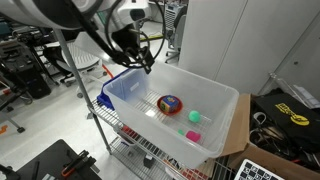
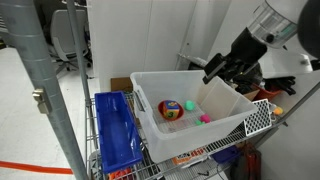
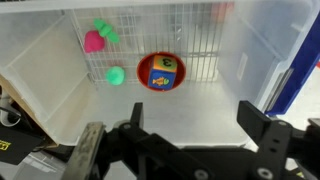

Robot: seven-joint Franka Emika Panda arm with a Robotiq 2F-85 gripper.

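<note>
Over the far-left part of a clear plastic bin [image 1: 205,148] my gripper [image 1: 141,66] hangs, open and empty. In the wrist view its two dark fingers stand wide apart, the left one's fingertip [image 3: 133,120] near the middle of the frame. On the bin floor lies a red bowl [image 3: 143,79] holding a colourful block [image 3: 163,71] with orange and blue faces. A teal-green round item [image 3: 115,75] and a pink item [image 3: 94,41] with a green piece [image 3: 107,31] beside it also lie in the bin.
A blue tray [image 2: 117,132] stands beside the bin on a wire rack. Along the bin's other side is a cardboard box [image 1: 238,130], with dark bags [image 1: 285,120] behind it. The bin's walls rise around its contents; much of its floor is bare.
</note>
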